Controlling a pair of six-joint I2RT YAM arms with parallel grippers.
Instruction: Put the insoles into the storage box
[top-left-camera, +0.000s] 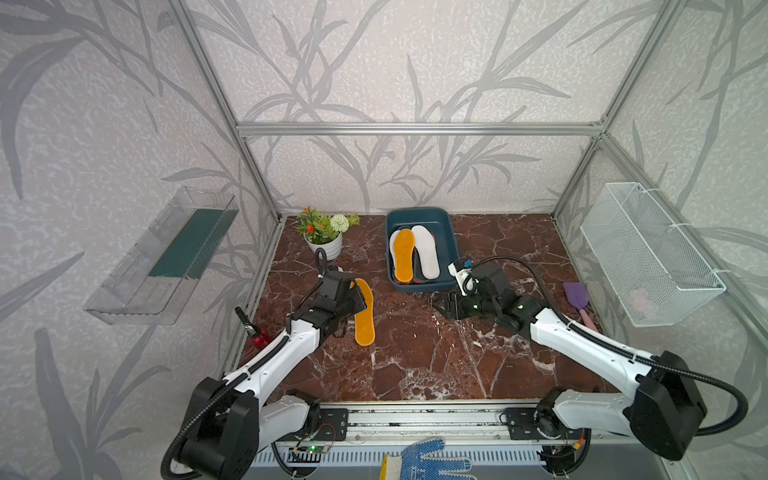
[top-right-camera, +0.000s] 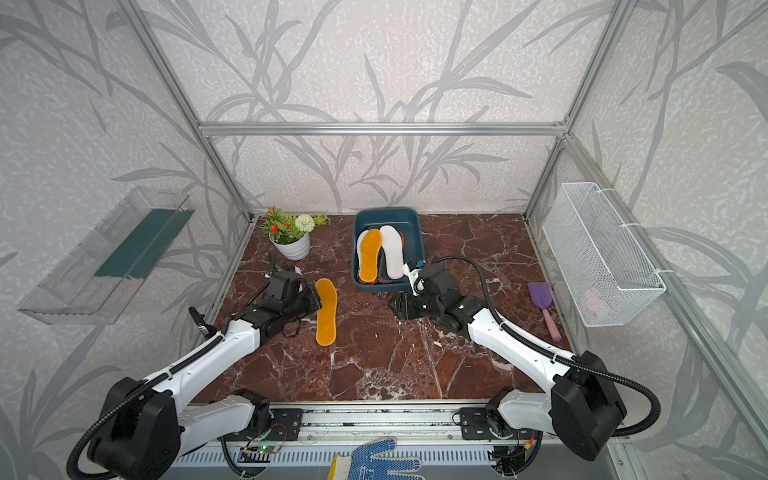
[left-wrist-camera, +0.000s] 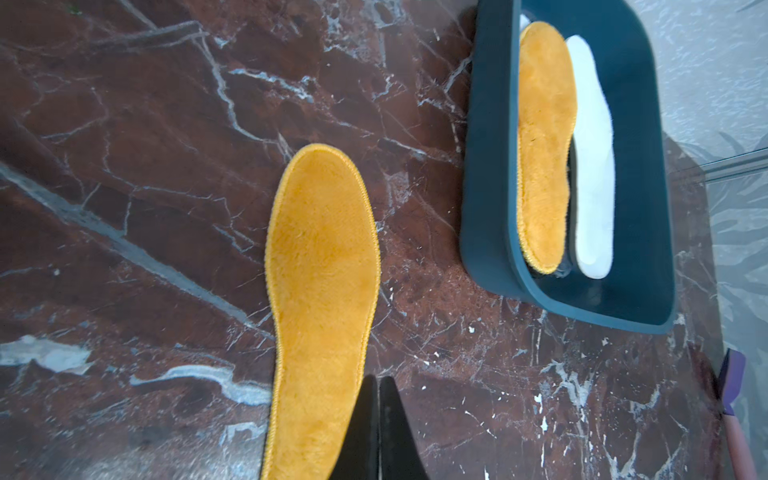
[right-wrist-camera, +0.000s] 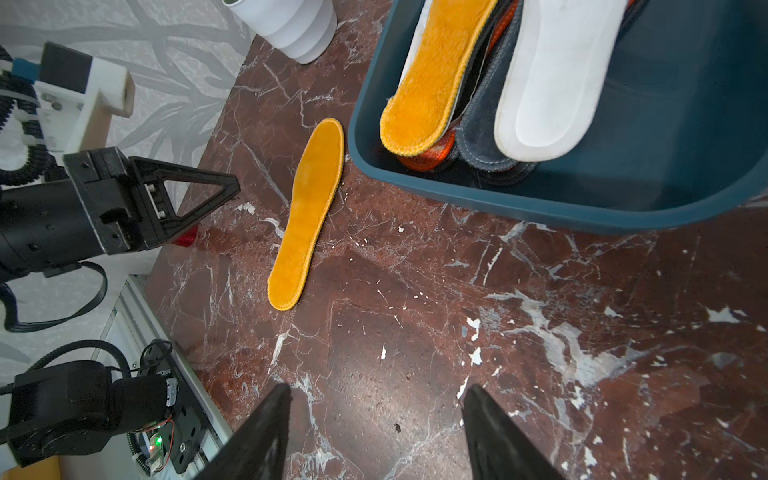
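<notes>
A loose yellow insole (left-wrist-camera: 320, 264) lies on the marble table, left of the teal storage box (top-left-camera: 444, 240). My left gripper hangs over that insole, shut, nothing showing between its fingers. Inside the box are a yellow insole (right-wrist-camera: 432, 88), a white insole (right-wrist-camera: 556, 80) and several darker ones partly hidden under them. My right gripper is at the box's front right, above the bare table, open with nothing between its fingers.
A potted plant (top-left-camera: 324, 248) stands at the back left. A purple spatula (top-right-camera: 542, 300) lies at the right edge, beneath a white wire basket (top-right-camera: 600, 256). The front middle of the table is clear.
</notes>
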